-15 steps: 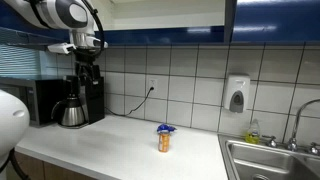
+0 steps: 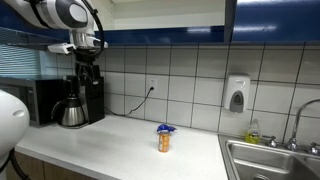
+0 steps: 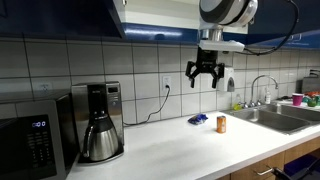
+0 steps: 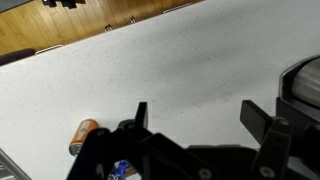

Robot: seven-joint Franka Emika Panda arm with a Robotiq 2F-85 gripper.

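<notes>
High over the white counter [image 2: 110,145], my gripper [image 2: 85,78] hangs open and pointing down. In the wrist view its dark fingers [image 4: 257,121] stand wide apart, with only bare counter between them. An orange can [image 2: 164,142] stands upright on the counter, well away from the gripper. Just behind it lies a blue object [image 2: 166,128], perhaps a crumpled packet. The wrist view shows the can [image 4: 84,136] at lower left, with the blue item [image 4: 122,168] partly hidden by the gripper.
A coffee maker with a steel carafe [image 3: 101,135] stands by the microwave [image 3: 32,138] at the left. The sink [image 2: 262,160] is at the right. A soap dispenser [image 2: 236,93] hangs on the tiled wall. Mid-counter is clear.
</notes>
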